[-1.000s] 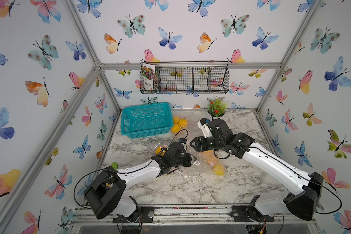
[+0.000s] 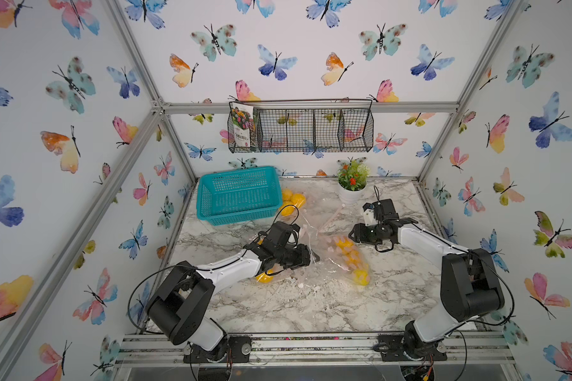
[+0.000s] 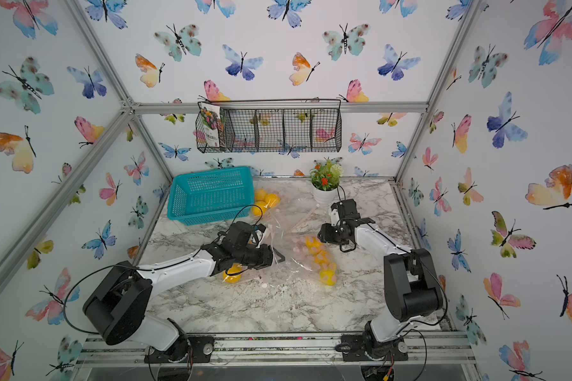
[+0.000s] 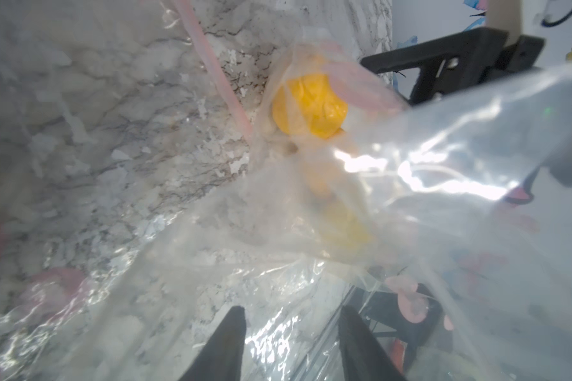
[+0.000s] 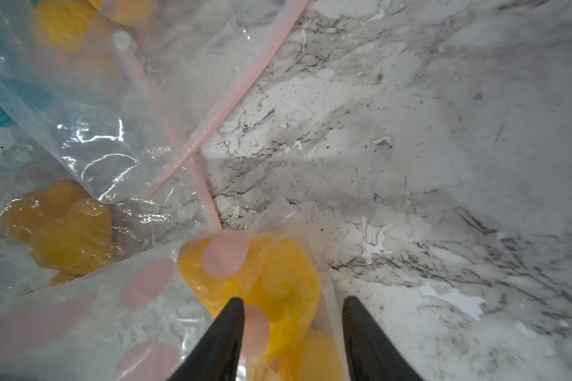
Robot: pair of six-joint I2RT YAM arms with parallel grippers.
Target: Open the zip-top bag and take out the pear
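Note:
Yellow fruits lie inside a clear zip top bag (image 2: 356,261) printed with pink dots, right of the table's middle. In the right wrist view, my right gripper stands open over this bag, with the yellow fruit (image 5: 289,279) under film between and beyond its fingers. No fruit there can be surely told as a pear. My left gripper is open at the bag's left end; loose shiny film (image 4: 286,222) spreads in front of its fingers. Whether film lies between them cannot be told.
A second bag of yellow fruit (image 2: 292,202) lies beside the teal basket (image 2: 238,216). Another yellow bag (image 2: 264,277) shows partly under my left arm. A potted plant (image 2: 351,193) stands at the back. The front and right of the table are clear.
My right gripper is now further right and lower, at the bag's right side rather than high above the bag, and the arm is more folded. The left arm shifted only slightly.

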